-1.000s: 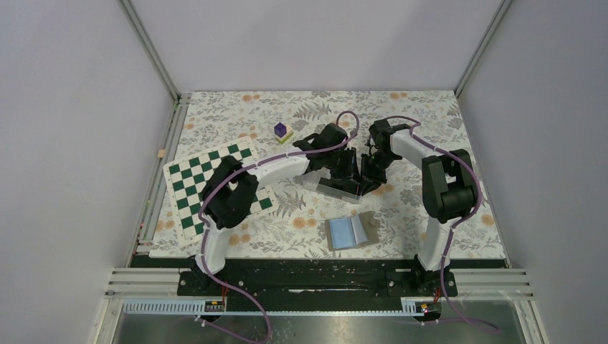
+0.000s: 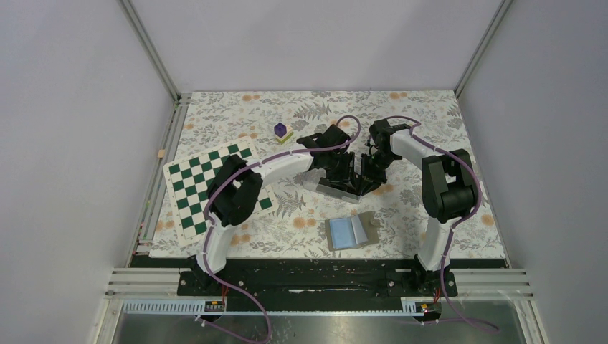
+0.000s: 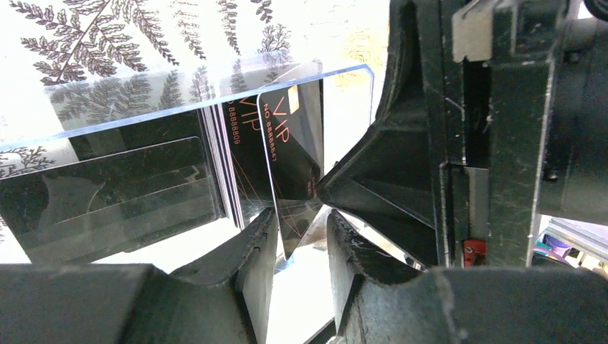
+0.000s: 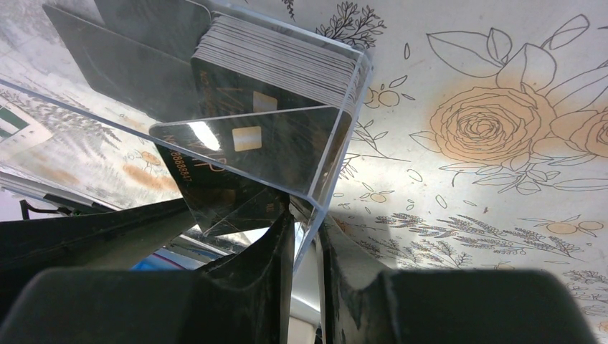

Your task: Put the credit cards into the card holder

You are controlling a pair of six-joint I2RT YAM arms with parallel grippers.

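A clear, open-topped box [image 3: 204, 104] holds black cards in the middle of the table. One card marked VIP [image 3: 290, 136] is tilted away from the card stack [image 4: 276, 61] at the box's right end. My left gripper stands open there, the tilted card's lower corner showing between its fingertips without being clamped. At the box's right end, my right gripper is shut on the clear wall's edge. An open wallet-like folder [image 2: 350, 231] with a blue panel lies near the front edge.
At the left lies a green-and-white checkered board [image 2: 197, 186]. A small purple and yellow block [image 2: 282, 132] stands behind the left arm. Bare patterned table surrounds the folder, and the back right is clear.
My left gripper has come slightly toward the front over the box. The right arm, box and folder look unmoved.
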